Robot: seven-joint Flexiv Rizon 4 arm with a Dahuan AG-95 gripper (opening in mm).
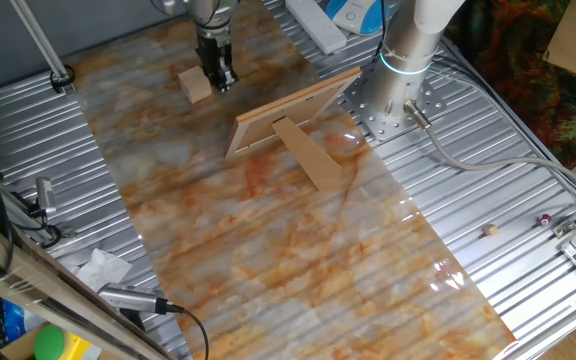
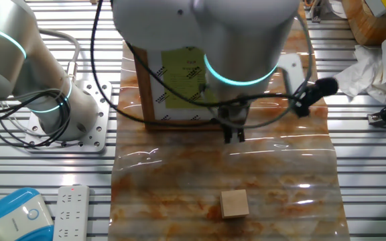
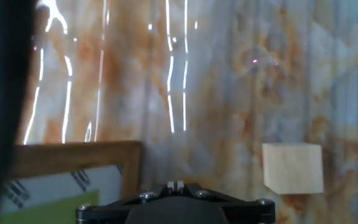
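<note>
A plain wooden block [image 1: 195, 84] lies on the marbled sheet, and exterior view 2 shows the same block [image 2: 234, 203] with clear space around it. My gripper [image 1: 227, 83] hangs pointing down near the block, on the side towards the picture frame [image 1: 293, 112]. In the wrist view the fingertips of my gripper sit close together, with nothing seen between them. The block [image 3: 293, 168] appears to their right, apart from them. At lower left is the picture frame's wooden border [image 3: 73, 155]. From behind, the frame leans on a cardboard stand [image 1: 308, 155].
The robot base [image 1: 393, 95] stands beside the frame. A white power strip [image 2: 71, 213] and a blue-white box [image 2: 20, 217] lie off the sheet. Much of the marbled sheet [image 1: 298, 270] is bare. A camera [image 1: 133, 298] with a cable sits at its edge.
</note>
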